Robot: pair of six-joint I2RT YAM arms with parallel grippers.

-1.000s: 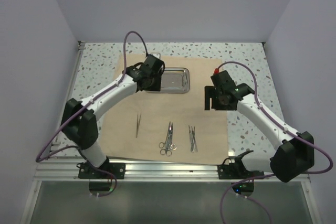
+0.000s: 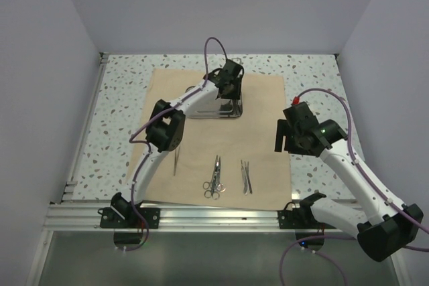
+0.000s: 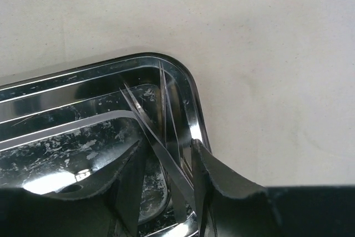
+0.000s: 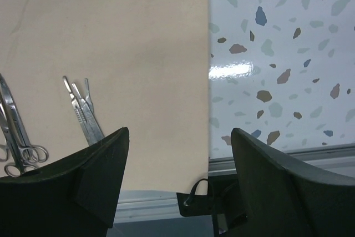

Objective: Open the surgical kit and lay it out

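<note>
My left gripper (image 2: pixel 231 95) is over the right end of the metal tray (image 2: pixel 201 116), part open. In the left wrist view, thin tweezers (image 3: pixel 161 148) lie in the tray's corner, between and beyond its fingers; whether they are touched is unclear. My right gripper (image 2: pixel 285 138) hangs part open over the right edge of the tan cloth (image 2: pixel 261 132). On the cloth lie a thin pair of instruments (image 2: pixel 176 159), several scissor-like instruments (image 2: pixel 216 179) and slim knife handles (image 2: pixel 246 177), also seen in the right wrist view.
The speckled tabletop (image 2: pixel 107 118) surrounds the cloth, with metal rails along the front edge (image 2: pixel 201 212) and left side. The cloth's middle and upper right are clear.
My left arm has swung right and up to the tray's right end. My right gripper has moved toward the front and right, away from the tray.
</note>
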